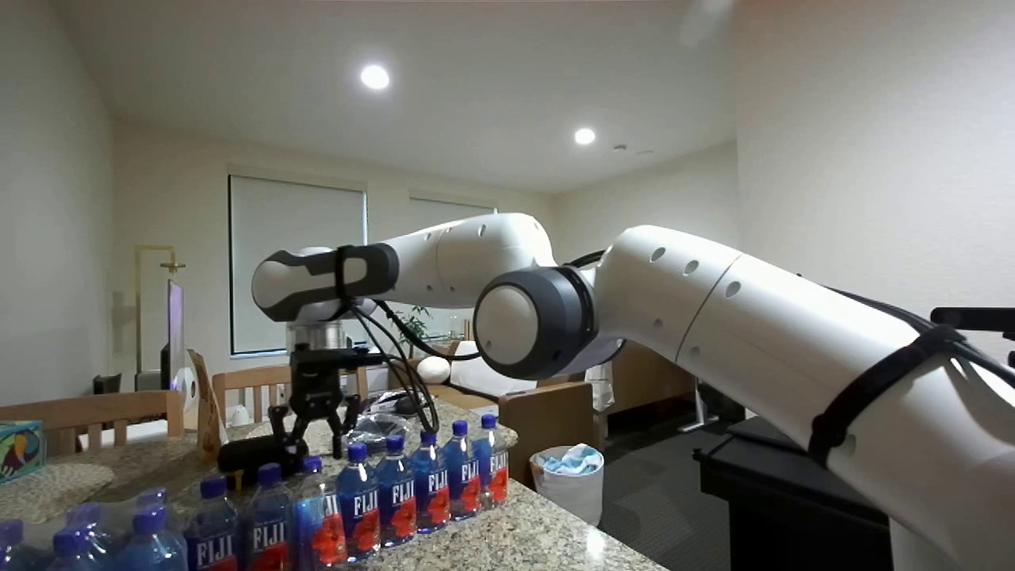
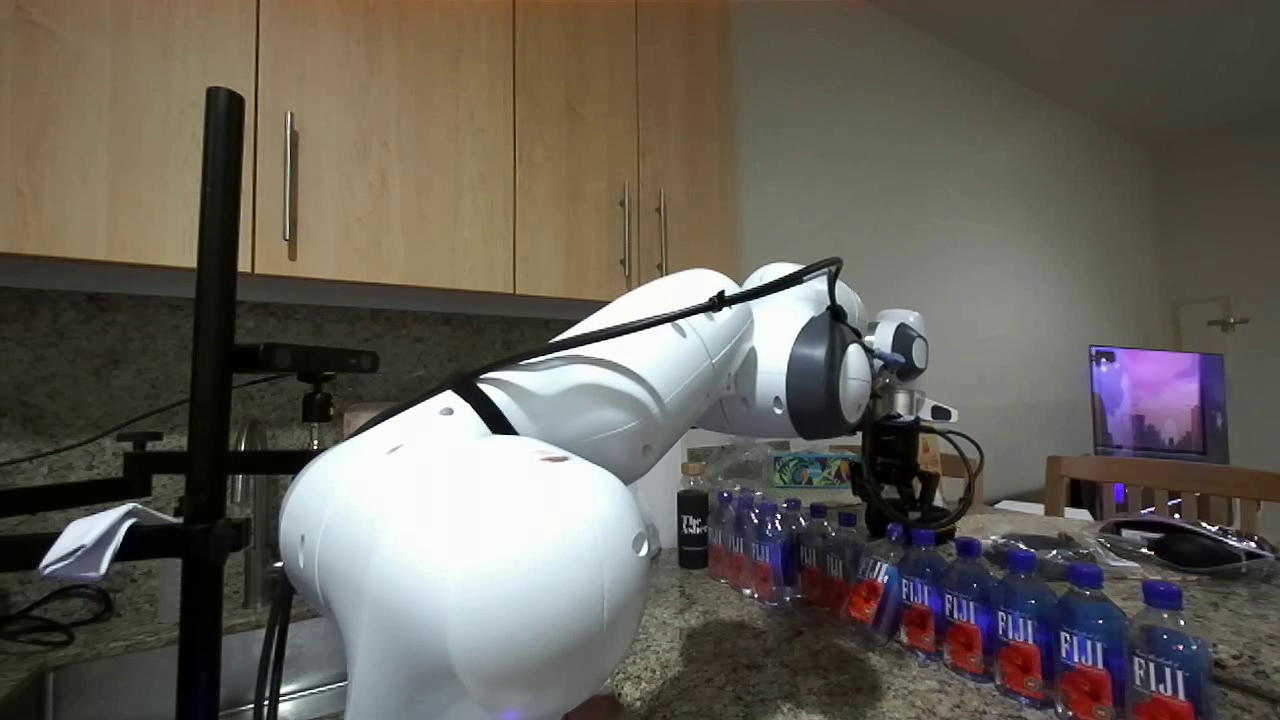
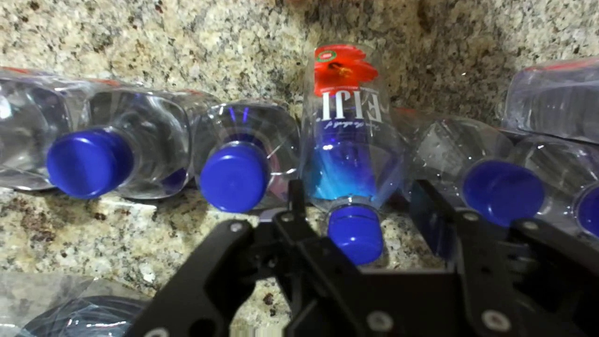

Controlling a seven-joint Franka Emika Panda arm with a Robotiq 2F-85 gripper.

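My gripper is open, its two dark fingers standing either side of the neck and blue cap of a Fiji water bottle (image 3: 345, 129). Gaps show between both fingers and the cap, so neither grips it. This bottle leans out of the row: in exterior view 2 the tilted bottle (image 2: 873, 590) has its cap towards the gripper. In exterior view 1 the gripper (image 1: 315, 451) hangs behind the row, pointing down. Its fingertips are partly hidden there by the caps in front.
Neighbouring bottles (image 3: 234, 168) crowd both sides of the leaning one. Several more bottles (image 1: 86, 538) cluster at the near left. A clear plastic bag (image 1: 381, 428) and a dark cylinder (image 1: 262, 455) lie behind the row. Bare granite counter (image 2: 768, 678) stretches before the row.
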